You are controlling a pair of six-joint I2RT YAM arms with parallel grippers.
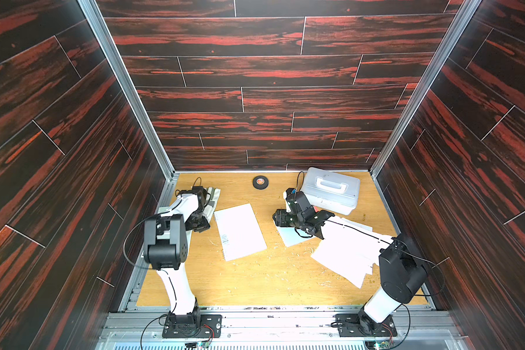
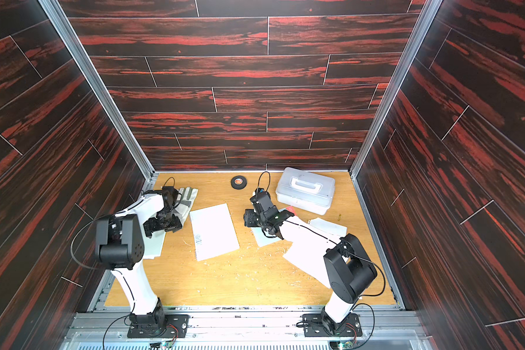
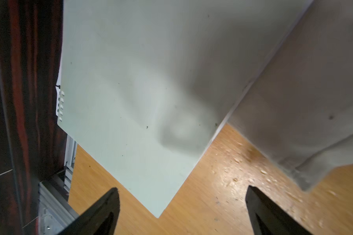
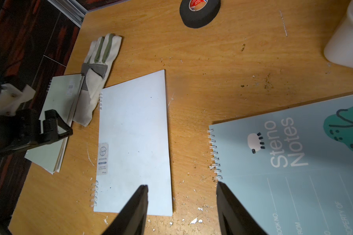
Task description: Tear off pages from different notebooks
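Observation:
A closed white spiral notebook [image 4: 135,148] lies mid-table, its rings on the left. The blue-green Steno Notes notebook [image 4: 247,168] is closed, right of it. At the far left a pale green spiral notebook [image 3: 153,117] lies flat; in the left wrist view it is below my left gripper, whose fingers stand wide apart and empty. Over the bare strip between the white and Steno notebooks, my right gripper is open, nothing between its fingers. Several torn white pages [image 1: 341,250] are spread under the right arm.
A work glove [image 4: 92,80] lies between the green and white notebooks. Black tape [image 1: 260,182] sits at the back, a clear lidded box [image 1: 331,189] at the back right. The front middle of the wooden table [image 1: 268,280] is clear except for paper scraps.

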